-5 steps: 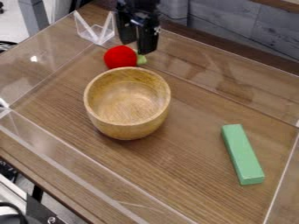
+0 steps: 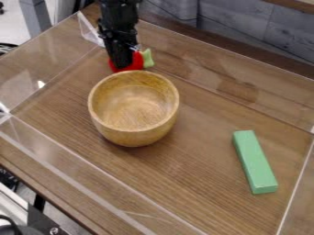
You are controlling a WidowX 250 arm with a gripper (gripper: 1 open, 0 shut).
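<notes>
My black gripper [image 2: 123, 51] is at the upper middle, lowered onto a red round object [image 2: 127, 64] with a small pale green part at its right, just behind a wooden bowl [image 2: 134, 115]. The gripper is shut on the red object, whose top is partly hidden by the fingers.
A long green block [image 2: 254, 162] lies on the right of the wooden table [image 2: 196, 184]. A clear plastic item stands at the upper left, behind the arm. The middle and right of the table are mostly clear.
My gripper has moved left and down from above and behind the red object onto it, and now covers much of it.
</notes>
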